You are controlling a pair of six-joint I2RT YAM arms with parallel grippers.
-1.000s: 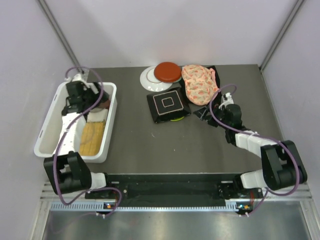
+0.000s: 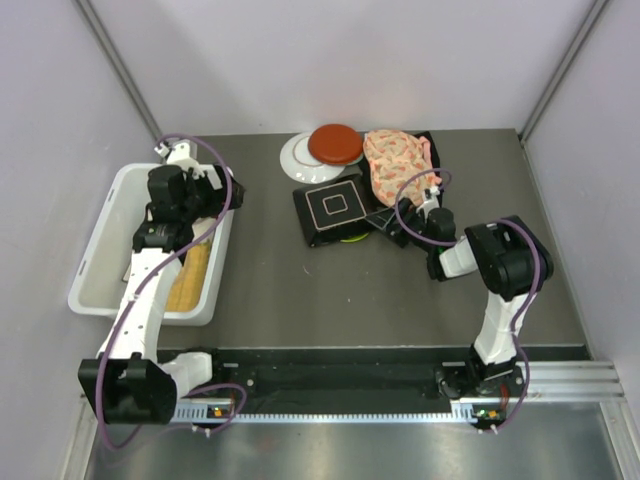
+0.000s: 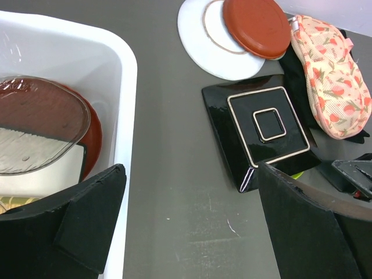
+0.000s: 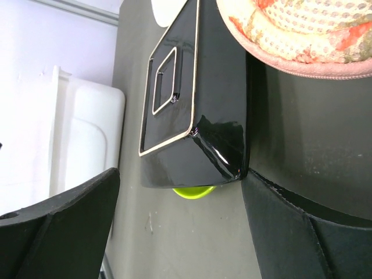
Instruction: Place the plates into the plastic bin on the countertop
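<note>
In the centre lies a black square plate (image 2: pixel 332 208), over a yellow-green item (image 4: pixel 193 192). My right gripper is at that plate's near-right corner, fingers apart around the edge. My left gripper (image 2: pixel 222 192) hangs open over the right rim of the white bin (image 2: pixel 90 262), which holds a brown glass plate (image 3: pixel 43 110), a red plate (image 3: pixel 92 133) and a white rectangular piece (image 3: pixel 52 171). A white plate (image 2: pixel 298 168) and an orange-red plate (image 2: pixel 335 142) lie at the back.
A peach patterned bag (image 2: pixel 398 160) on dark material sits behind my right gripper. The counter (image 2: pixel 280 290) is clear in front of the black plate and at the far right.
My right gripper has moved left onto the black plate's corner. My left arm has shifted right to the bin's rim.
</note>
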